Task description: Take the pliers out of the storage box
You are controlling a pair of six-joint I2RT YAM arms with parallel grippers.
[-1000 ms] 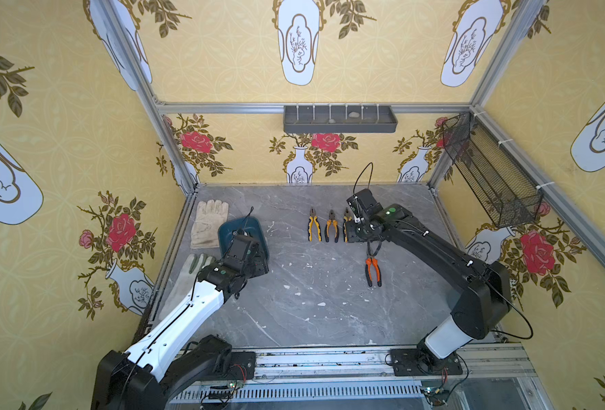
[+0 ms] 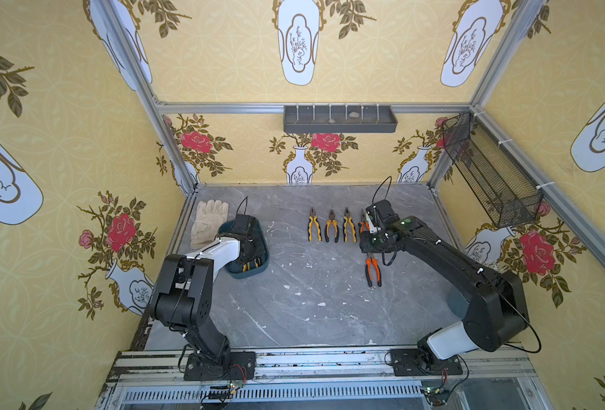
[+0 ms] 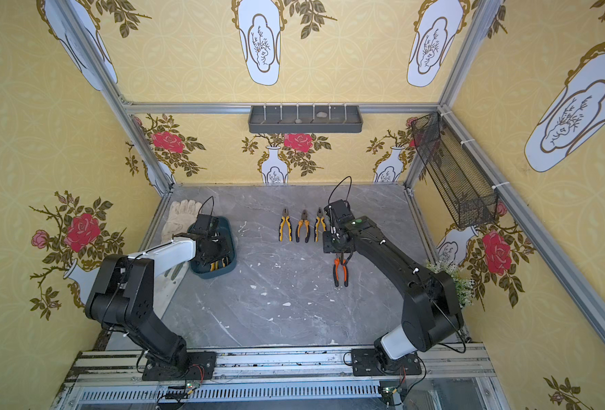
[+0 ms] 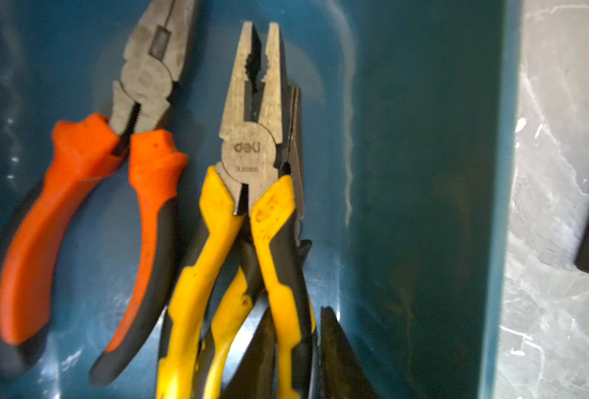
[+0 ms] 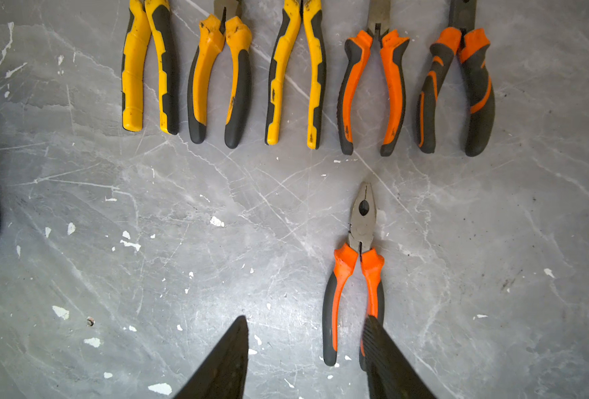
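Note:
My left gripper is down inside the teal storage box [image 4: 427,199], its fingertips on either side of a handle of the yellow-black pliers [image 4: 246,147]; whether they grip it is unclear. More yellow-black pliers lie underneath, and orange-black pliers [image 4: 146,83] lie to their left. My right gripper hovers open above the table, with orange-black pliers [image 5: 363,219] lying just ahead of and below its fingers, not held. A row of several pliers [image 5: 285,79] lies beyond, yellow ones at the left and orange ones at the right.
Pale work gloves [image 2: 210,218] lie left of the box. A mesh basket [image 2: 493,171] hangs on the right wall, and a grey tray [image 2: 340,128] is on the back wall. The table's front middle [image 2: 309,307] is clear.
My left arm has reached forward, bringing its gripper into the box. My right arm has shifted slightly to the right over the table.

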